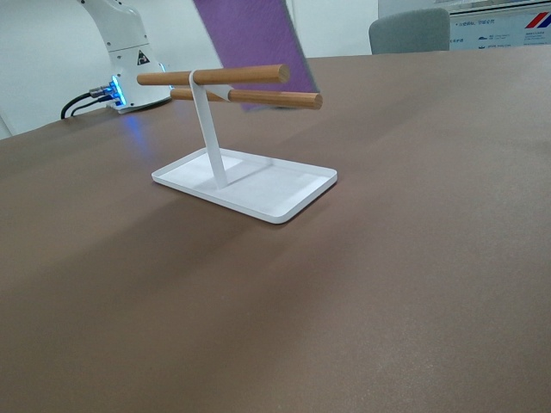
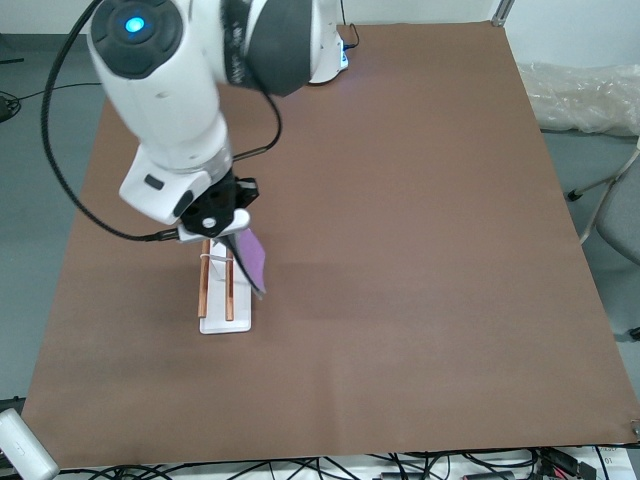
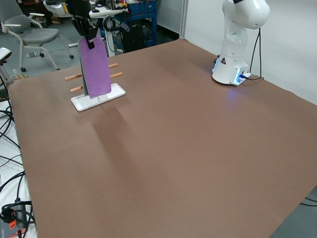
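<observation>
A purple cloth with a grey side hangs from my gripper, which is shut on its top edge. The cloth is close over a small rack with two wooden bars on a white tray. In the top view it is behind the bars; whether it touches them I cannot tell. My gripper is above the rack, mostly hidden by the arm in the left view and out of frame in the top view.
The brown table is otherwise clear around the rack. A white arm base stands at the table's edge. Cables and chairs lie outside the table.
</observation>
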